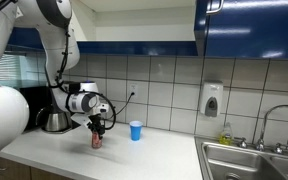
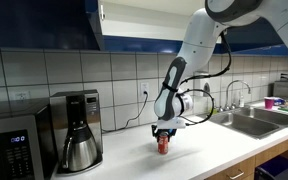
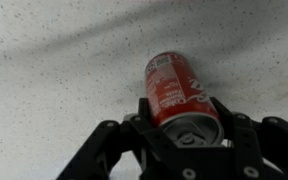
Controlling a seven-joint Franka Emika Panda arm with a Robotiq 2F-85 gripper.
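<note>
A red can (image 3: 174,82) with white lettering sits between the dark fingers of my gripper, which is shut on it; its silver top faces the wrist camera. In exterior view 2 the can (image 2: 163,145) looks upright, at or very near the white counter (image 2: 134,160). From the other side, in exterior view 1, the can (image 1: 96,140) shows below my gripper (image 1: 98,128). The fingertips are too small in both exterior views to make out in detail.
A blue cup (image 1: 135,130) stands to the can's right in exterior view 1. Behind the arm is the coffee maker's steel jug (image 1: 56,118). A coffee maker (image 2: 79,135) and a microwave (image 2: 14,145) occupy the counter's other end. The sink (image 1: 239,160) lies far right; counter between is clear.
</note>
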